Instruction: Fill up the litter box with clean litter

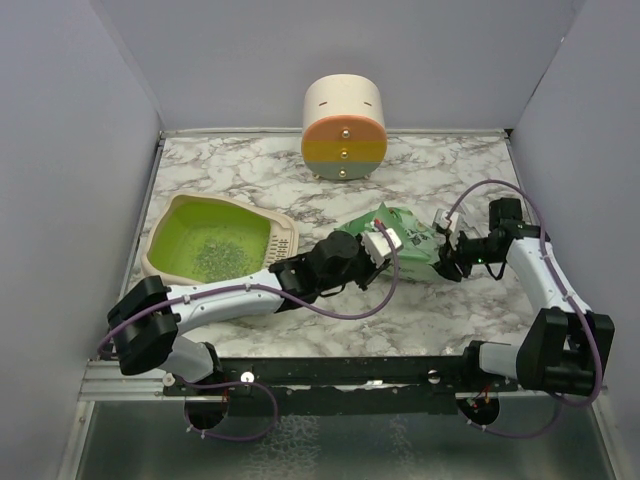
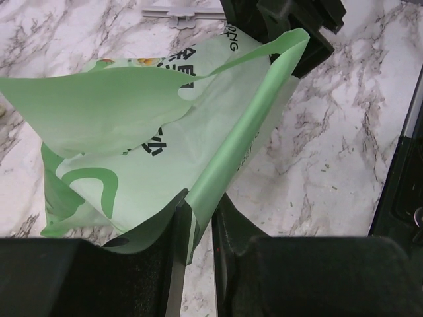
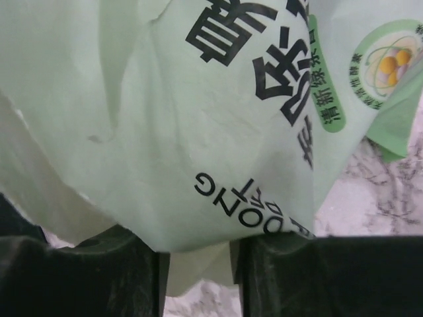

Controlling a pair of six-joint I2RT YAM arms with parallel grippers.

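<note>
A torn green-and-white litter bag point(image 1: 410, 235) lies across the middle right of the table, between both grippers. In the left wrist view my left gripper is part open around the bag's folded green edge point(image 2: 238, 139). In the right wrist view my right gripper is at the bag's printed side point(image 3: 165, 165), with bag material over and between its fingers; how firmly it holds is hard to tell. The green litter box point(image 1: 215, 235) sits at the left, with a thin layer of granules inside.
A striped cabinet point(image 1: 343, 120) stands at the back centre. The marble table point(image 1: 230, 160) is clear behind the box and along the front middle, in front of the bag.
</note>
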